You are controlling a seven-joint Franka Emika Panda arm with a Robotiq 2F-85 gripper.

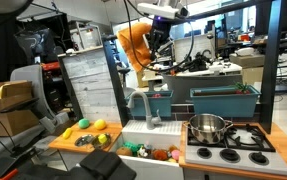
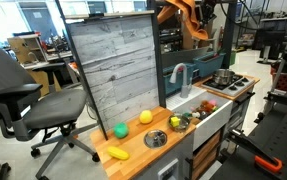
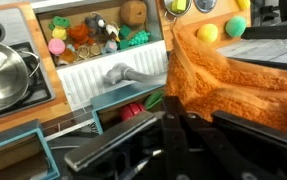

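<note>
An orange cloth (image 1: 138, 43) hangs bunched and slanting near the left end of the dark overhead beam, above the sink. My gripper is shut, with the cloth (image 3: 228, 90) gathered against its fingertips and spreading away to the right in the wrist view. The thin fabric between the fingers is mostly hidden by them. In exterior view 2 the same cloth (image 2: 188, 22) is seen high above the counter, close by the arm. Whether it rests on the beam is hard to tell.
Below stand a faucet (image 1: 141, 105), a sink drawer holding several toys, and a steel pot (image 1: 209, 128) on the stove (image 1: 238, 146). A grey wood-look panel (image 2: 128, 70) rises on the left. Yellow and green toy foods lie on the wooden counter (image 2: 148, 150).
</note>
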